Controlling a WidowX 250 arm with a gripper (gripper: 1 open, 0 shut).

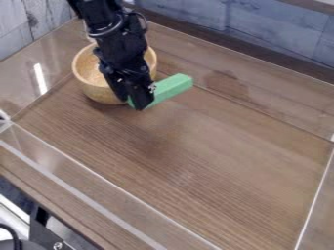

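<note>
My black gripper point(141, 96) is shut on a green block point(170, 86) and holds it at the front right edge of a wooden bowl point(88, 78). The block is tilted and sticks out to the right, partly hidden by the fingers. The arm hides much of the bowl's middle. Whether the block touches the bowl, I cannot tell.
The wooden table point(196, 166) is clear to the right and in front of the bowl. Pale walls border it at the back and left, and dark cables lie off the front left corner.
</note>
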